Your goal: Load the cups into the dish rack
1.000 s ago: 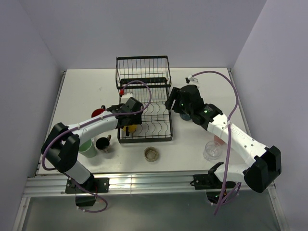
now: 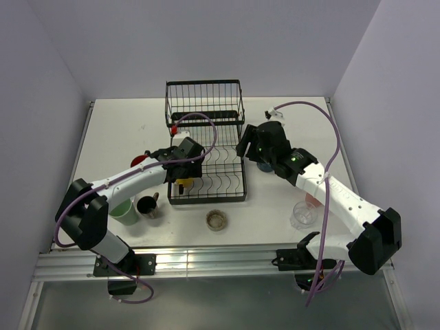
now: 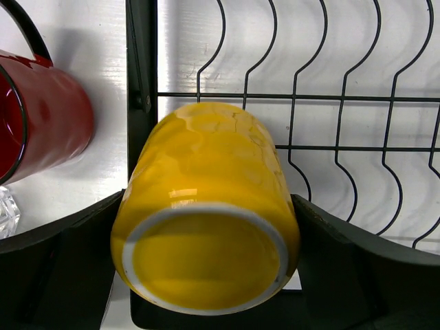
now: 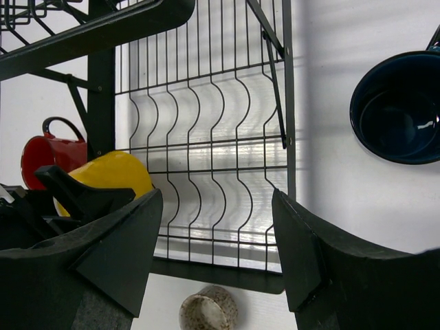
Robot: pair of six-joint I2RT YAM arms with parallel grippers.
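A yellow cup (image 3: 206, 165) lies mouth-down or tilted in the front left corner of the black dish rack (image 2: 208, 201), its white-ringed base facing the left wrist camera. On either side of it stand the fingers of my left gripper, open around the cup; contact with it cannot be made out. My right gripper hangs open and empty over the rack's right part. Left of the rack are a red mug (image 3: 58, 124), a green cup (image 2: 124, 213) and a dark mug (image 2: 146, 205). A dark blue mug (image 4: 399, 106) stands to the right.
In front of the rack sits a small speckled cup (image 2: 216, 220). A clear glass (image 2: 302, 216) and a pink cup (image 2: 313, 200) are at the right, near the right arm. The rack's upper tier (image 2: 204, 117) rises at the back. Most lower slots are empty.
My left arm has shifted very slightly toward the left; its gripper stays around the yellow cup. The right arm and the other cups have not moved.
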